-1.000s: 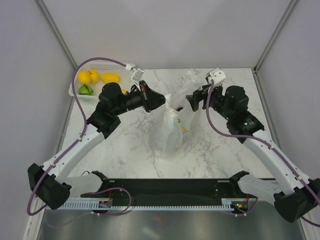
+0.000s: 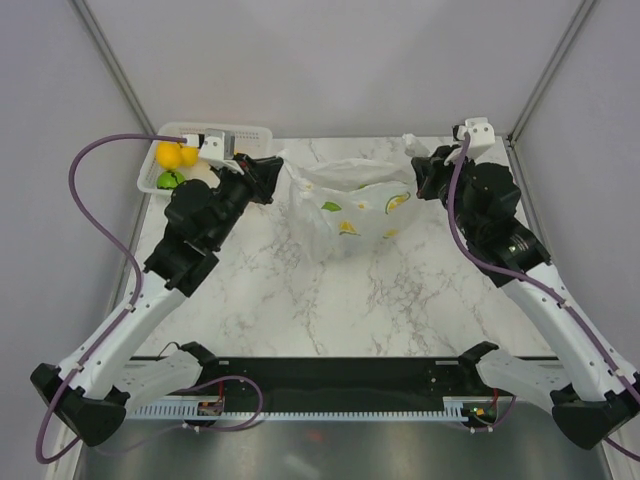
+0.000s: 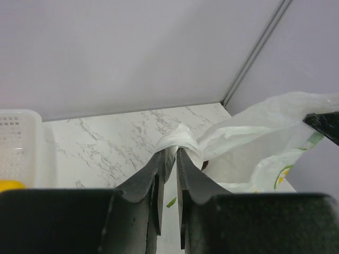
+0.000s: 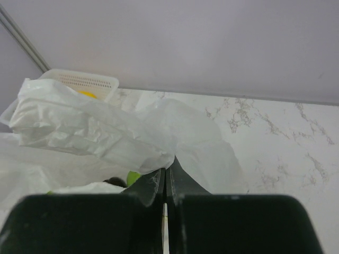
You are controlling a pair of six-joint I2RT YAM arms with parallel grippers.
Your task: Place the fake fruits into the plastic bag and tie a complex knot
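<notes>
The white plastic bag (image 2: 345, 210) with fruit prints is stretched between my grippers, its top open. My left gripper is slightly open around a bunched edge of it at the bag's left. My right gripper is shut on the bag's right edge, with crumpled plastic flopping over the fingers. Inside, something dark and a green item (image 4: 132, 177) show partly in the right wrist view. Fake fruits, yellow (image 2: 168, 155) and green (image 2: 168, 180), lie in a white basket (image 2: 245, 135) at the back left.
The marble table (image 2: 280, 320) is bare in front of the bag and at the right. Walls close it in at the back and sides.
My grippers have moved apart, the left one leftward and the right one rightward, widening the bag from a narrow bunch into a broad spread.
</notes>
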